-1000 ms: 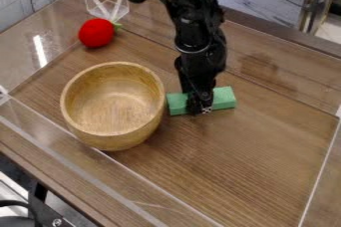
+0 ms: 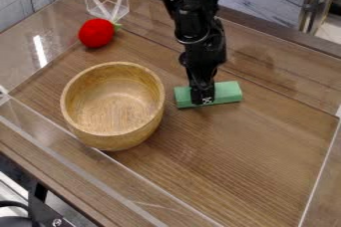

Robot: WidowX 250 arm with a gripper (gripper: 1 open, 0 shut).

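Note:
My black gripper reaches down from the top centre onto a flat green block lying on the wooden table, right of a wooden bowl. The fingertips are at the block's left-middle part. The fingers look closed on it, though the fingertips are dark and hard to make out.
A red tomato lies at the upper left, near a white object. The wooden table is clear on the right and in the lower middle.
The gripper has shifted slightly and looks narrower and more upright than a second ago. The green block has moved very little.

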